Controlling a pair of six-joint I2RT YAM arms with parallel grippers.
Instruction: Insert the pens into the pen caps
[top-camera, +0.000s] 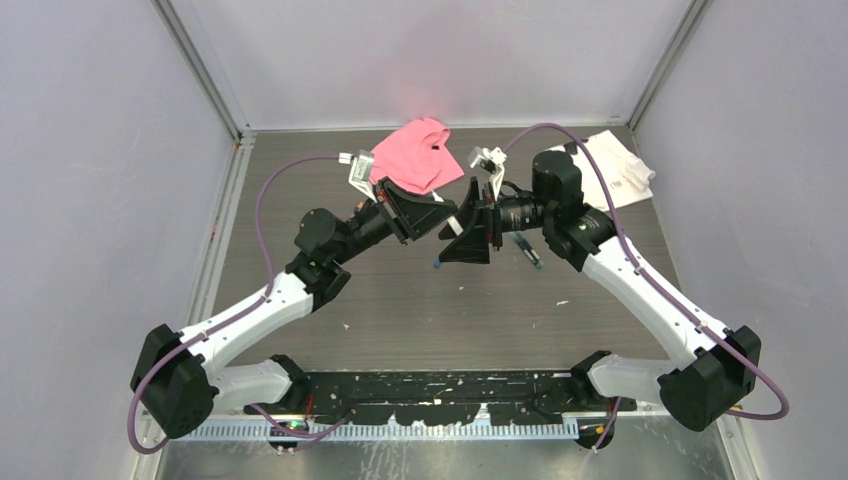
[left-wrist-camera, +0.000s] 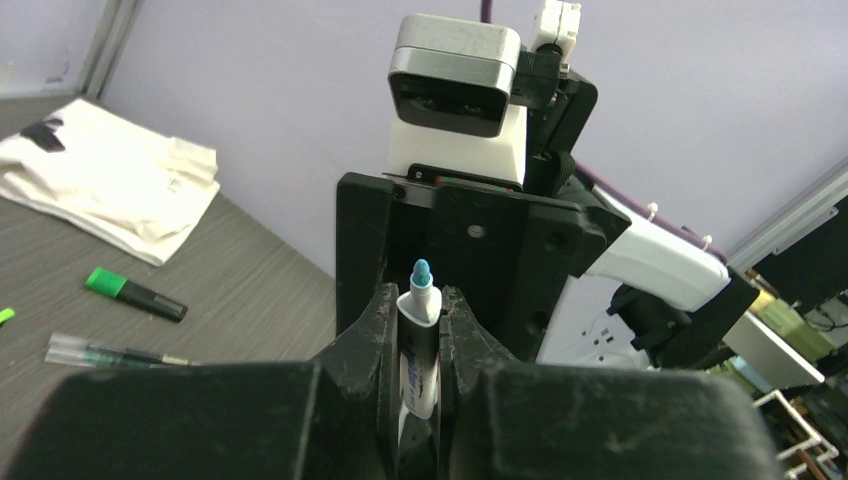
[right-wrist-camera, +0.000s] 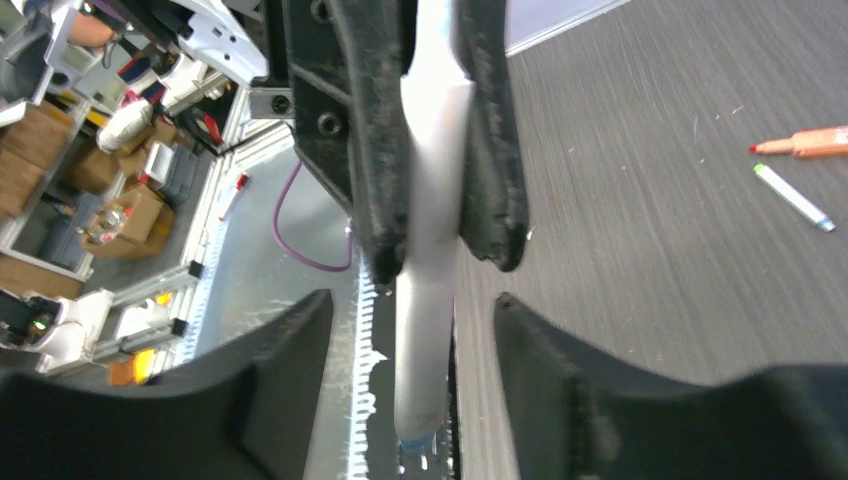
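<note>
Both grippers meet above the middle of the table. My left gripper is shut on a white pen (left-wrist-camera: 420, 385), held upright with a light-blue tip at the top in the left wrist view. My right gripper has its fingers parted either side of the same pen (right-wrist-camera: 425, 330), which hangs between them with its other blue end downward. Other pens lie on the table: a green-capped marker (left-wrist-camera: 135, 295), clear pens (left-wrist-camera: 110, 352), an orange marker (right-wrist-camera: 820, 141) and a thin white-green pen (right-wrist-camera: 795, 197).
A pink cloth (top-camera: 415, 155) lies at the back middle, a white folded cloth (top-camera: 625, 170) at the back right. The front of the table (top-camera: 430, 330) is mostly bare.
</note>
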